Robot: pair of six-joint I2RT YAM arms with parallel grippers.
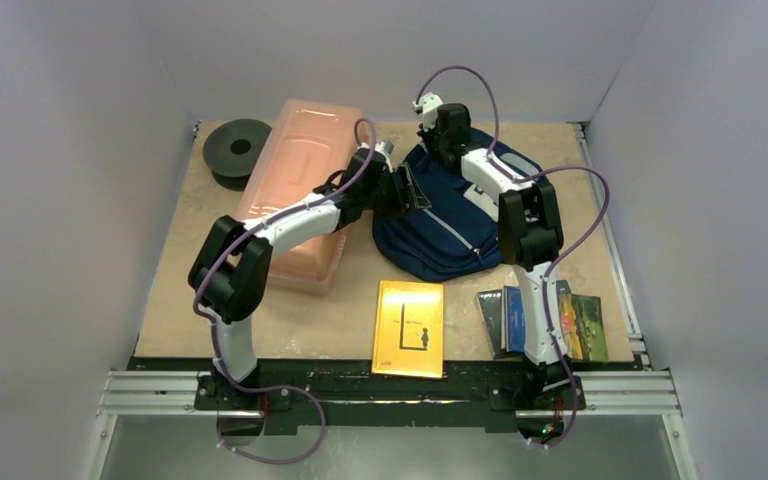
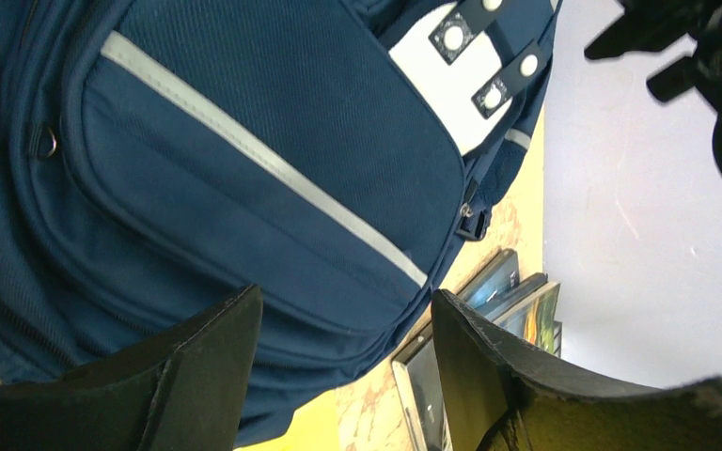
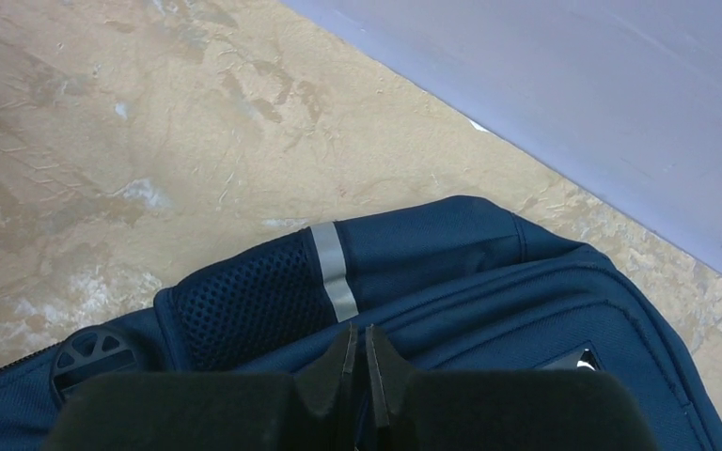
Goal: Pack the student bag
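A navy backpack point(image 1: 430, 235) point(image 2: 273, 122) point(image 3: 451, 244) lies at the back centre-right. My left gripper point(image 1: 410, 190) hangs over its left part, fingers spread apart with nothing between them. My right gripper point(image 1: 425, 135) is at the bag's back edge, its fingertips close together with a narrow gap; whether they hold any fabric is hidden. A yellow book point(image 1: 408, 328) lies at the front centre. More books point(image 1: 588, 328) point(image 2: 414, 395) lie side by side at the front right, partly under the right arm in the top view.
A pink lidded plastic box point(image 1: 295, 150) fills the centre-left, under the left arm. A dark round spool point(image 1: 225, 155) stands at the back left. Walls border the table point(image 1: 180, 290) at left, right and back. Bare table shows at the front left.
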